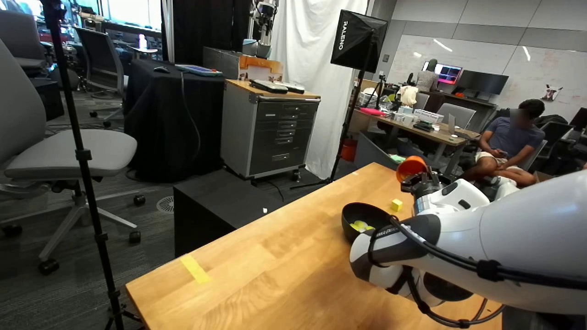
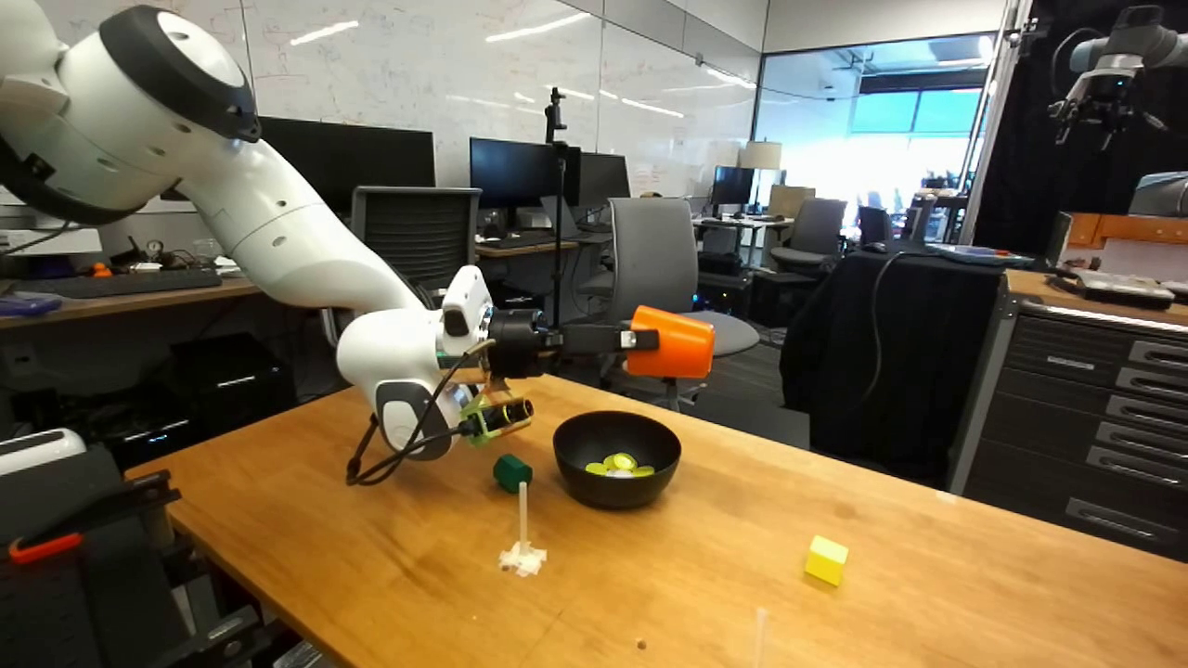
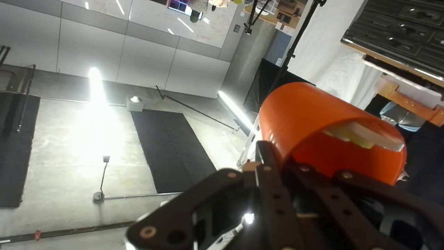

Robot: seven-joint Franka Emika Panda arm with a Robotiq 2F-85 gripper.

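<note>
An orange cup [image 2: 673, 343] is held tipped on its side above the table, my gripper [image 2: 637, 340] shut on its wall. In the wrist view the cup [image 3: 308, 112] shows its open mouth, with pale and yellowish pieces still inside it; the dark fingers [image 3: 270, 179] reach to its near side. Below and near the cup stands a black bowl [image 2: 585, 445]. Several yellow-green and whitish pieces [image 2: 621, 462] lie in its bottom.
A green block [image 2: 512, 473] sits beside the bowl, near a thin upright white stick [image 2: 523, 518] taped to the table. One yellow cube [image 2: 826, 560] lies apart from them. The wooden table [image 1: 264, 253] has wide clear room.
</note>
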